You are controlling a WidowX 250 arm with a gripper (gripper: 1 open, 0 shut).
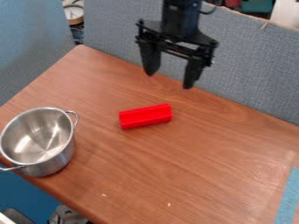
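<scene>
A black two-fingered gripper (170, 66) hangs open at the top centre, in front of the grey back wall, with nothing between its fingers. Below it and a little to the left, a red cylinder or bar (145, 116) lies on the wooden table. A steel pot (38, 140) with two handles stands at the left edge of the table, apart from the red piece.
The wooden table (198, 171) is mostly bare to the right of and below the red piece. Grey padded walls (251, 74) border the back and left. A light blue strip (286, 192) lies at the lower right.
</scene>
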